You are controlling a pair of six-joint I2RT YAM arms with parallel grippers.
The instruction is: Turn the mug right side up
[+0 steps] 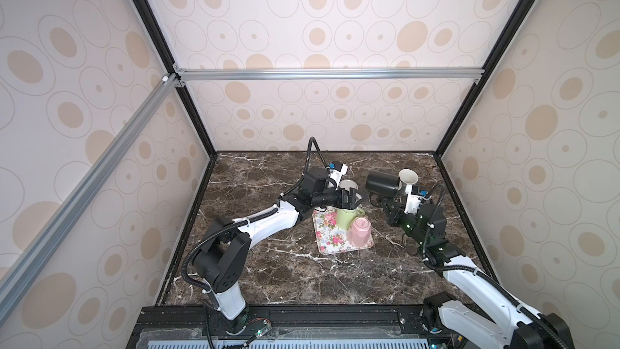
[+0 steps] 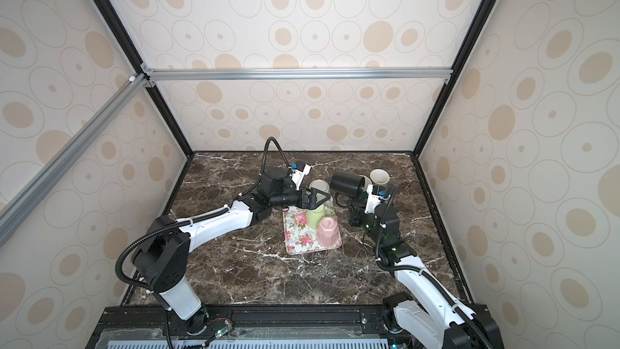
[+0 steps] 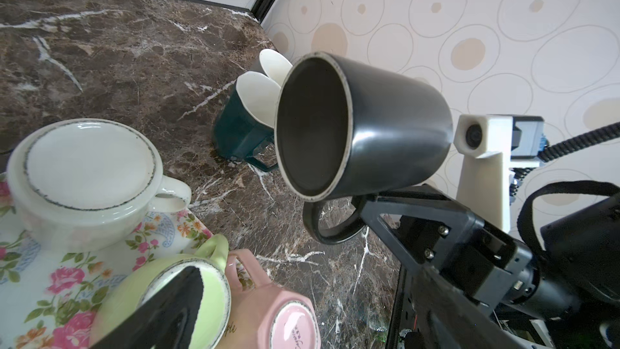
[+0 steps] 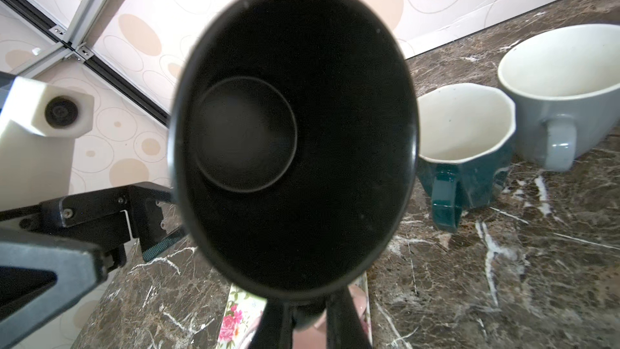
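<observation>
A black mug [image 1: 382, 183] hangs in the air on its side. Its open mouth faces the right wrist camera, showing the dark interior [image 4: 335, 155]; its base [image 3: 312, 128] is toward the left wrist camera. My right gripper is shut on the mug's handle [image 3: 335, 229], below the body. My left gripper [image 1: 356, 199] is open and empty, left of the mug and apart from it. One of its fingers [image 3: 177, 313] shows dark and blurred in the left wrist view.
Below my left gripper is a floral tray [image 1: 328, 249] holding upside-down white [image 3: 90, 168], green [image 1: 346, 217] and pink [image 1: 359, 231] mugs. A teal mug [image 4: 465, 129] and a grey mug [image 4: 562, 90] stand upright behind the right gripper. The front table is clear.
</observation>
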